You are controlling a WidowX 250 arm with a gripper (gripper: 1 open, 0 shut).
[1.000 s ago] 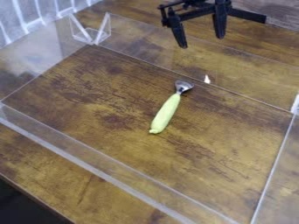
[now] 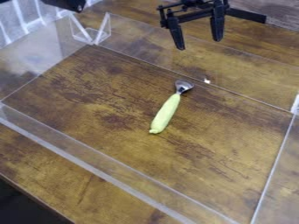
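A pale yellow-green, elongated object like a corn cob [image 2: 165, 114] lies diagonally on the wooden table, with a small dark metallic piece [image 2: 183, 87] at its upper end. My gripper [image 2: 198, 38] hangs at the top of the view, beyond and above that object, its two dark fingers spread open with nothing between them.
Clear plastic walls [image 2: 93, 157] surround the work area on the wooden table [image 2: 82, 105]. A small white bit [image 2: 207, 80] shows near the back wall. The floor of the enclosure is otherwise clear.
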